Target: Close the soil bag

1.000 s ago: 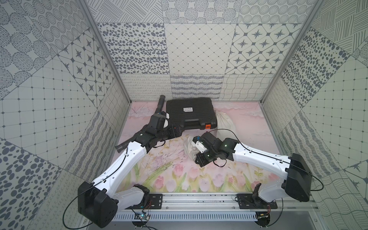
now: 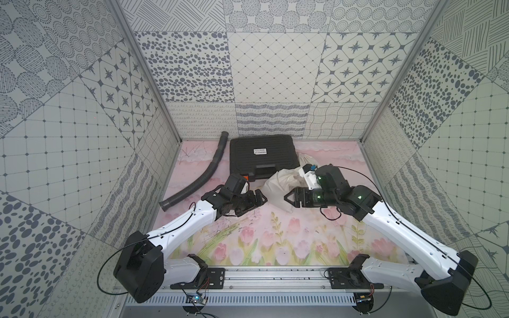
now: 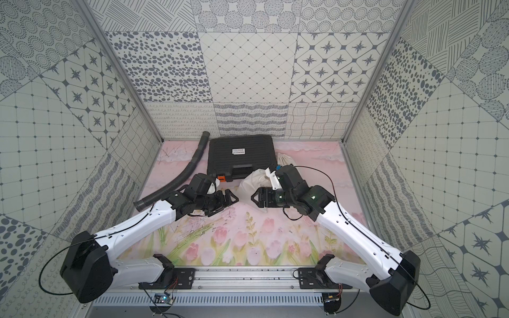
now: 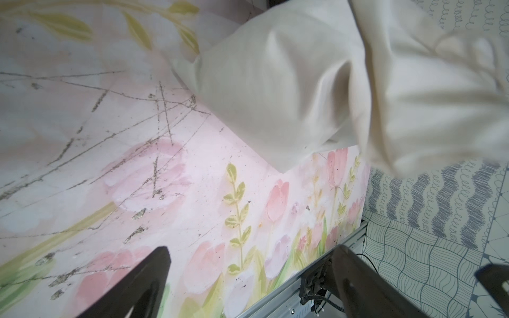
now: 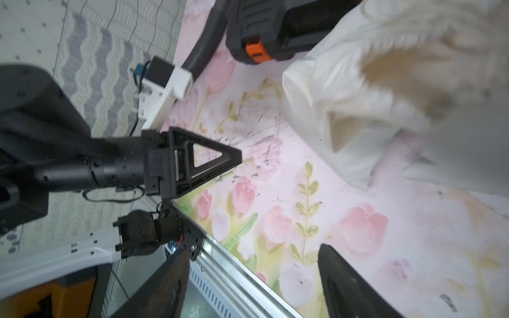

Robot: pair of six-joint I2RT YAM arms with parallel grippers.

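Note:
The soil bag is a limp off-white cloth bag (image 2: 276, 188), lying in folds in front of the black case and partly hidden by my right arm. My left gripper (image 2: 259, 198) stands open at the bag's left side; nothing is between its fingers, and the cloth (image 4: 286, 79) spreads beyond them in the left wrist view. To the right, my right gripper (image 3: 259, 197) overlaps the bag in the top views. The right wrist view shows its fingers (image 5: 350, 283) wide apart, only tabletop between them, with folded cloth and a shaded hollow in the bag (image 5: 339, 100) farther off.
A black case (image 2: 262, 145) stands behind the bag, with an orange latch (image 5: 257, 52). A grey corrugated hose (image 2: 209, 169) curves along the left side. The flowered tabletop (image 2: 275, 243) is clear at the front. Both grippers are close together.
My right gripper has moved back and to the right; the bag's cloth shows larger and covers the case's right latch. My left gripper has come forward and right from the case's front.

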